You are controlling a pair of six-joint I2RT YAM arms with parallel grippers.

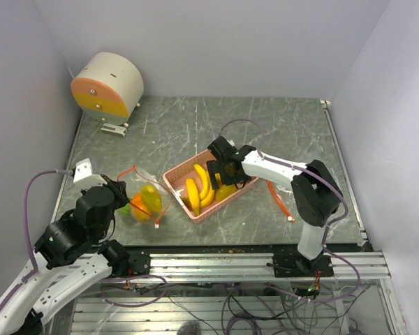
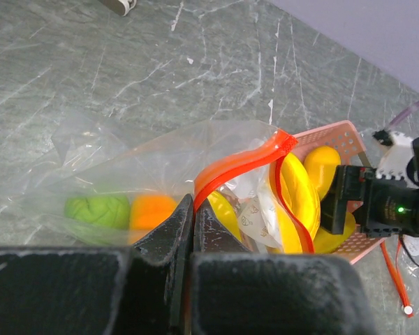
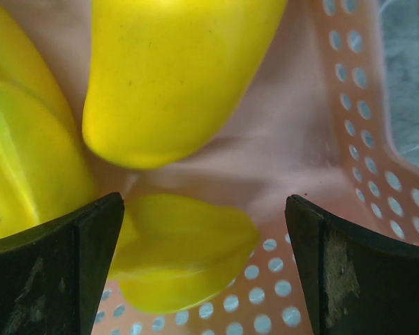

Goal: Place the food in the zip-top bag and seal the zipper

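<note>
On the left, a clear zip bag with an orange zipper edge holds a green food piece, an orange one and a yellow one. My left gripper is shut on that edge, and the bag's mouth gapes toward the pink basket. In the basket lie bananas and rounded yellow food pieces. My right gripper reaches down into it, open. A yellow food piece shows between and below its fingers; another yellow piece lies further up the right wrist view.
Right of the basket lies another clear bag with an orange zipper strip. A rounded white, orange and yellow box stands at the back left. The grey marble table is clear behind the basket.
</note>
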